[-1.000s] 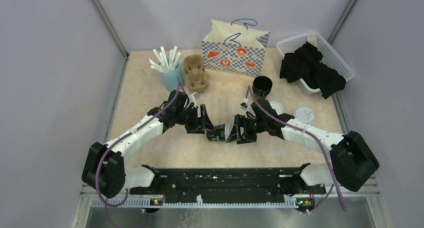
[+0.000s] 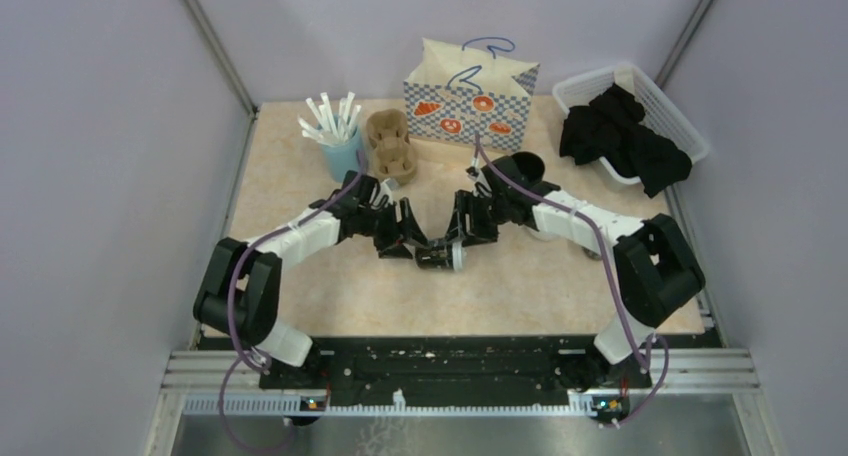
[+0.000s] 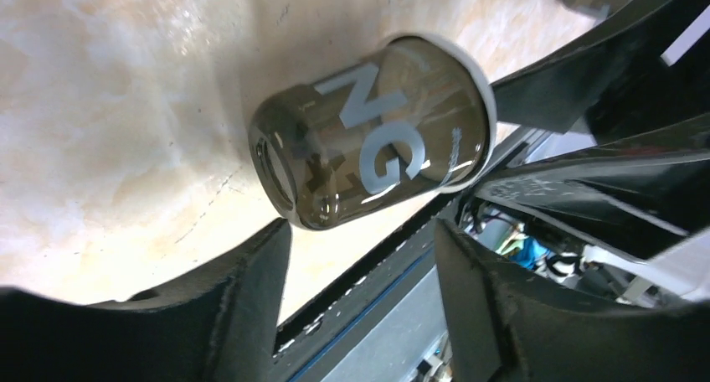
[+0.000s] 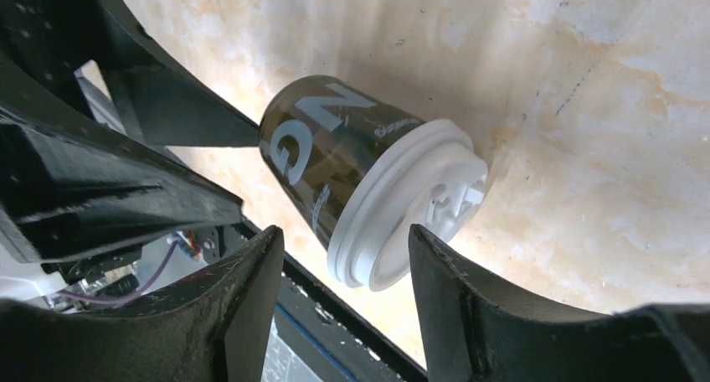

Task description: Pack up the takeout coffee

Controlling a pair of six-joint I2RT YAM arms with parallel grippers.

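A dark coffee cup [image 2: 433, 259] with white lettering lies on its side at the middle of the table. Its white lid [image 4: 406, 206] sits on the rim and points right in the top view. At the base end, my left gripper stands open, and the cup [image 3: 368, 131] lies just ahead of its fingertips. Around the lid end, my right gripper is open too, the lid's lower edge showing close to the gap between its fingers. Neither gripper visibly clamps the cup.
At the back stand a paper bag [image 2: 470, 111], a cardboard cup carrier [image 2: 392, 148] and a blue holder [image 2: 345, 158] with straws. A second dark cup [image 2: 528, 163] is behind my right arm. A white basket [image 2: 655, 121] with black cloth fills the back right. The front table is clear.
Over the last second my right gripper has moved left and back beside the cup. The right arm now covers the white lids.
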